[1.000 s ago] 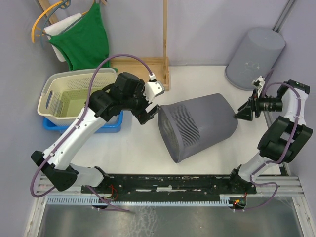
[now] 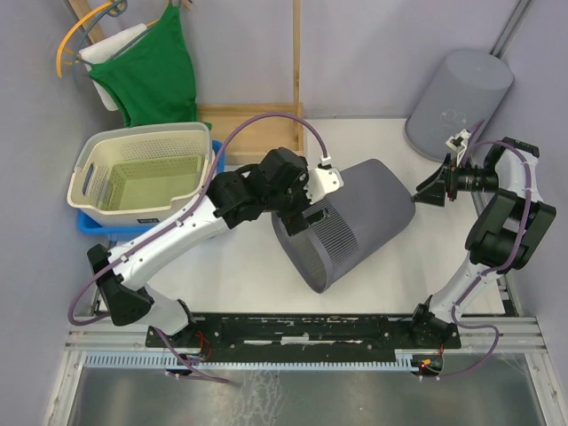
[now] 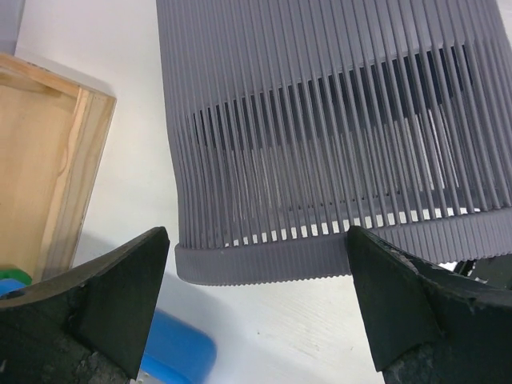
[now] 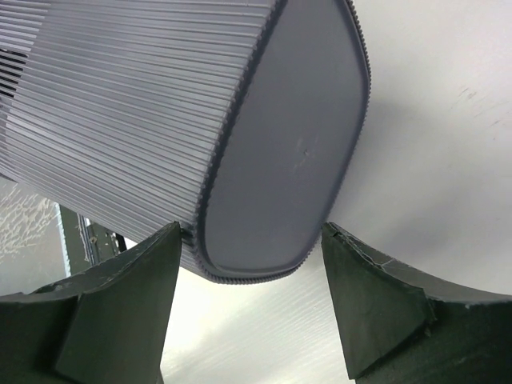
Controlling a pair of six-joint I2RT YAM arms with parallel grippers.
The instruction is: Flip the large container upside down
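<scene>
The large grey container (image 2: 359,213) lies on its side on the table. Its slatted, open end points left and its flat base points right. Over the slats near the open end stands my left gripper (image 2: 302,220), open. In the left wrist view the container's rim (image 3: 264,260) crosses behind the gap, and the right-hand finger (image 3: 408,300) overlaps it. My right gripper (image 2: 424,197) is open beside the base end. The right wrist view has the flat base (image 4: 280,152) ahead of its parted fingers; whether they touch it I cannot tell.
At left, a cream basket (image 2: 89,177) sits in a blue bin (image 2: 93,226). A second grey container (image 2: 461,98) stands at the back right. Behind is a wooden frame (image 2: 240,115) with a green cloth (image 2: 155,75) nearby. The table in front of the container is bare.
My left gripper has moved right, from beside the open end to over the slats. The container has shifted slightly left and turned a little. My right gripper has moved slightly left along with its base.
</scene>
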